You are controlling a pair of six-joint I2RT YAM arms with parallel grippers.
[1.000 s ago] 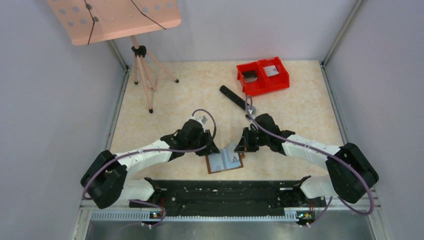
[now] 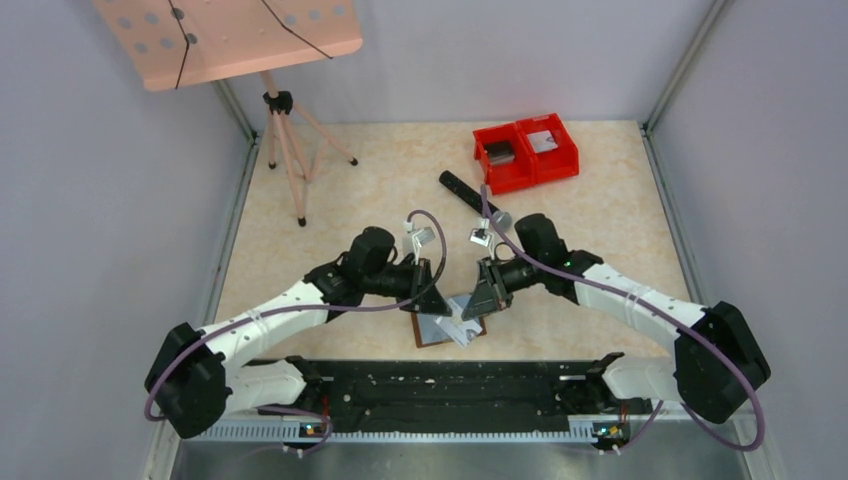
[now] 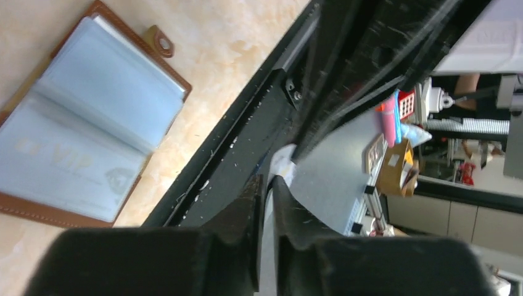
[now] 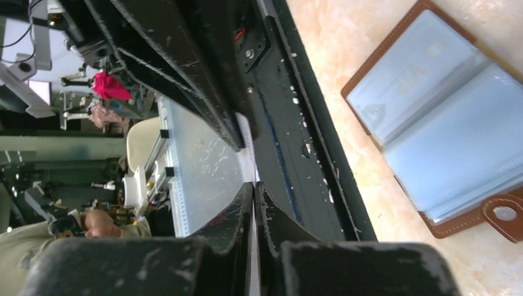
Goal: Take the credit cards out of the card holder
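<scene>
The brown card holder (image 2: pixel 419 341) lies unfolded on the table below both grippers, with pale clear sleeves (image 3: pixel 111 74) and the letters VIP faintly showing in one. A thin white card (image 4: pixel 247 151) stands edge-on in the air, clear of the holder. My right gripper is shut on one end of this card. At the card's other end, my left gripper has its fingers slightly apart, one on either side of the card's edge; whether they touch it is hard to tell.
A red two-part bin (image 2: pixel 527 155) at the back holds a dark item and a white card-like item. A black microphone (image 2: pixel 470 195) lies behind the right gripper. A pink stand (image 2: pixel 290 150) is at the back left. The table's front edge runs close to the holder.
The card has come up from the holder in my right gripper and moved toward the front. My left gripper has swung in to the right, reaching the card's other end.
</scene>
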